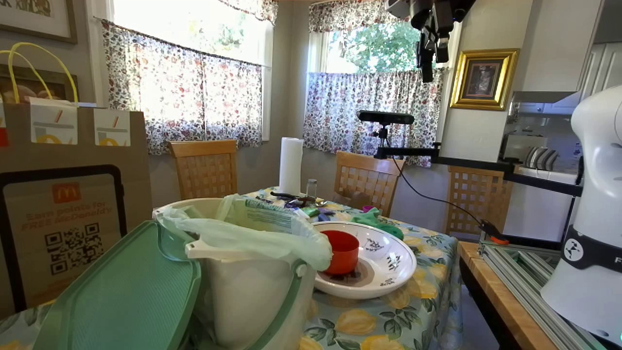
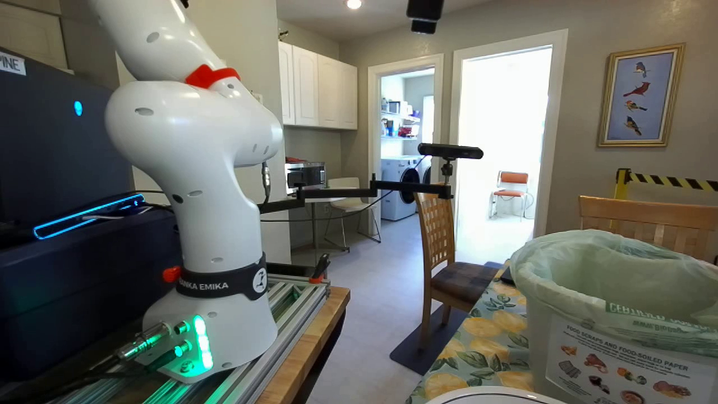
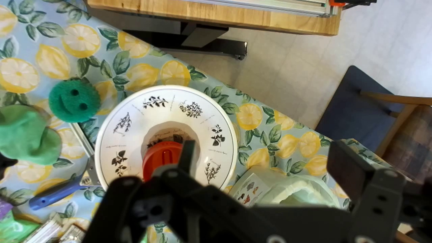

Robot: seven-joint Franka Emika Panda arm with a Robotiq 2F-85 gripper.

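High above the table, my gripper stands open, its two dark fingers wide apart and nothing between them. It also hangs at the top of exterior view 1, well clear of everything below. A red cup (image 1: 344,252) sits inside a wide white bowl (image 1: 389,280) with dark plant drawings on it. From the wrist, the cup (image 3: 161,158) is partly hidden behind my gripper's dark parts. Beside the bowl stands a white bin (image 1: 250,297) lined with a pale green bag (image 2: 606,269). A green lid (image 1: 125,291) leans against the bin.
Left of the bowl in the wrist view lie a green smiling scrubber (image 3: 74,100), a green cloth (image 3: 28,133) and a blue-handled tool (image 3: 56,196). A tall paper bag (image 1: 70,157) and a paper towel roll (image 1: 291,165) stand around. A camera (image 1: 385,117) sits on a black arm.
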